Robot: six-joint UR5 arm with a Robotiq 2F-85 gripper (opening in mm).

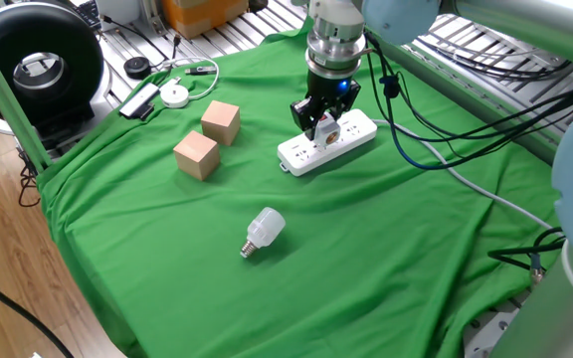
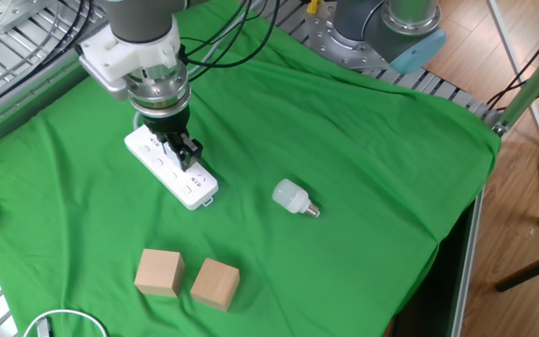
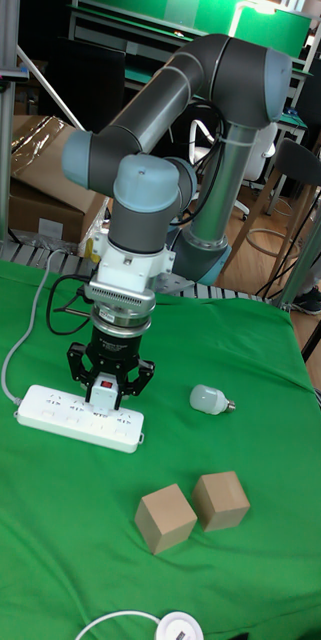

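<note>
A white power strip (image 1: 344, 145) lies on the green cloth, its cable running off behind it. Upright on the strip, at one of its outlets, is a small white lamp-socket adapter (image 3: 105, 395) with a red switch on its side. My gripper (image 3: 105, 394) points down over the strip, its black fingers on either side of the adapter and appearing closed on it. How far the adapter's prongs sit in the outlet is hidden. A white light bulb (image 1: 266, 231) lies on its side on the cloth, apart from the strip.
Two wooden blocks, a nearer one (image 1: 197, 156) and a farther one (image 1: 221, 122), rest close together on the cloth. A round white device (image 1: 174, 94) with a cable lies near the cloth's edge. Open cloth surrounds the bulb.
</note>
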